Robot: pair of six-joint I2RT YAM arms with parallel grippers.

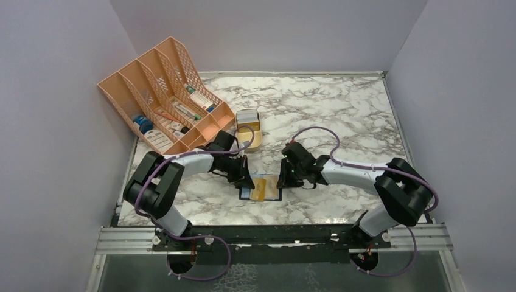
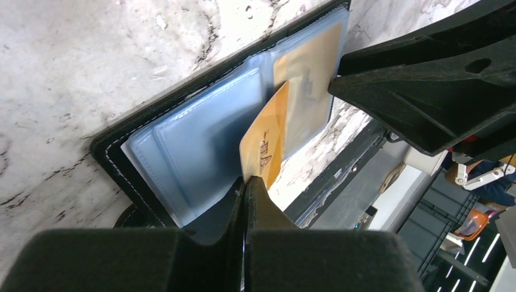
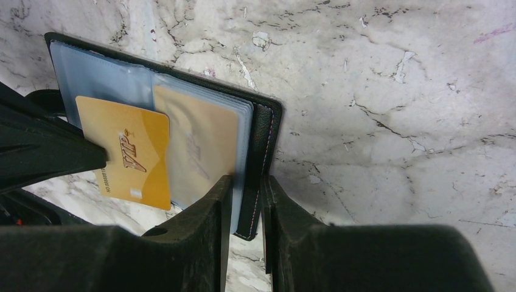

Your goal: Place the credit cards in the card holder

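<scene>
An open black card holder (image 3: pixel 262 140) with clear bluish sleeves (image 2: pixel 201 134) lies on the marble table near its front edge. A yellow card (image 3: pixel 125 152) lies tilted over the sleeves, one end at the tips of my left gripper, which is shut on it. A beige card (image 3: pixel 191 140) shows inside a sleeve. My right gripper is at the holder's right edge, its fingers slightly apart, one on the sleeves' edge, the other by the black cover.
A yellow box (image 1: pixel 252 138) with cards stands behind the holder. A peach organiser (image 1: pixel 152 79) with tubes and bottles fills the back left. The back right of the table is clear.
</scene>
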